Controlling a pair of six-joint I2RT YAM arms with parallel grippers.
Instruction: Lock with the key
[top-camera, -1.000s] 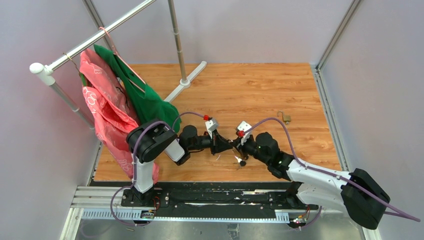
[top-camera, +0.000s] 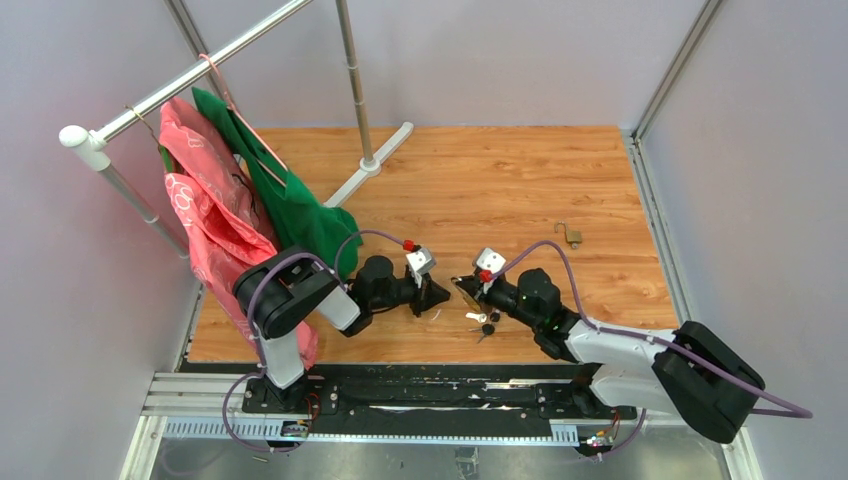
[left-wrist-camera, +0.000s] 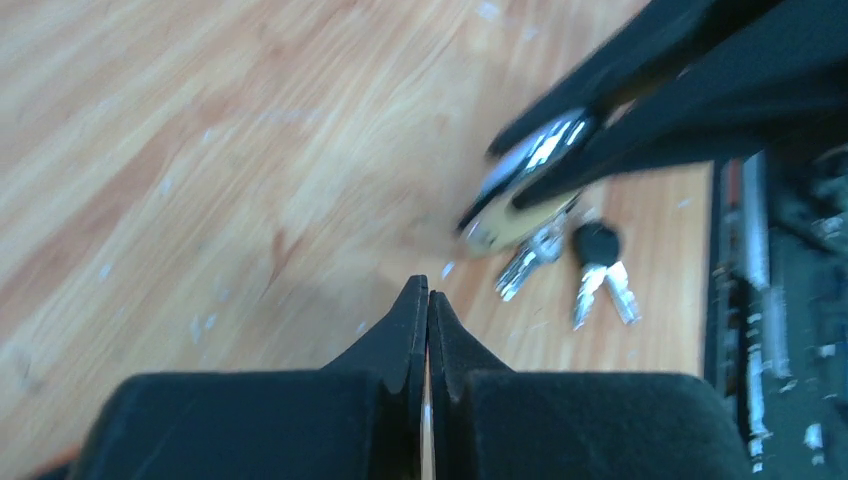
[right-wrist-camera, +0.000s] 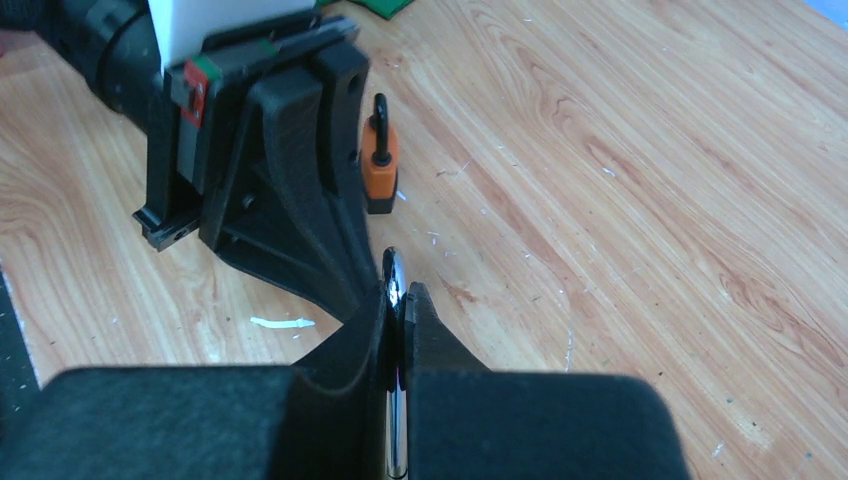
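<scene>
My right gripper (top-camera: 457, 283) is shut on a padlock. Its bright shackle (right-wrist-camera: 394, 268) shows between the fingers in the right wrist view, and the blurred brass body (left-wrist-camera: 500, 230) in the left wrist view. Facing it, a short gap away, my left gripper (top-camera: 447, 297) is shut. Nothing shows between its fingertips in the left wrist view. Below the right gripper are silver keys (left-wrist-camera: 535, 255) and a black-headed key (left-wrist-camera: 597, 245); whether any is joined to the lock I cannot tell. The keyhole is hidden.
Another brass padlock (top-camera: 573, 237), shackle open, lies on the wooden table (top-camera: 520, 170) toward the right. A small orange and black object (right-wrist-camera: 380, 160) with a loop shows behind the left gripper. Pink cloth (top-camera: 205, 190) and green cloth (top-camera: 290, 210) hang from a rack at left.
The left gripper has drawn back to the left, opening a gap between the two grippers that were meeting before. The right gripper has shifted only slightly, and more of the keys below it is visible.
</scene>
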